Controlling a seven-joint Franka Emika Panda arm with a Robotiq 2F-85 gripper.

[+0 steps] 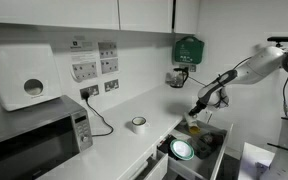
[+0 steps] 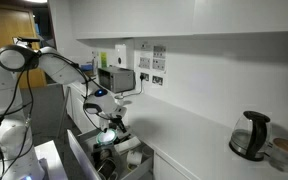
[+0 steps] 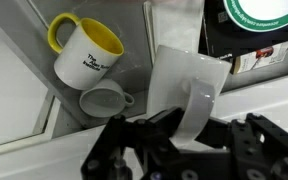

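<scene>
In the wrist view a white object, flat-sided with a glossy curved piece like a handle, looms large right at my gripper. The dark fingers sit at either side of the curved piece, and the gripper looks shut on it; the exact contact is hidden. Exterior view 1 has the gripper over the far end of the open drawer. A white mug with yellow inside lies tilted in the drawer, beside a smaller white cup. The green-rimmed plate lies nearer the middle.
The open drawer also holds dark items. Its walls stand close around the gripper. A white pot and a microwave are on the counter; its middle is clear. A kettle stands at the other end.
</scene>
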